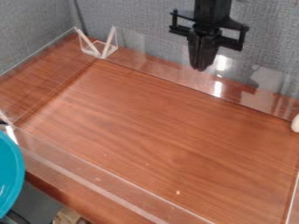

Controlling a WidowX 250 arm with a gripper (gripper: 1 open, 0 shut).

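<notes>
My black gripper (201, 61) hangs pointing down over the back of the wooden surface (158, 140), near the clear back wall. Its fingers are together, with nothing seen between them. The wooden surface under it is bare apart from a tiny speck toward the front.
Clear low walls edge the surface. A white angular bracket (97, 48) stands at the back left corner. A cyan round object (9, 179) sits outside at the left front. A small white object (295, 123) is at the right edge. The middle is free.
</notes>
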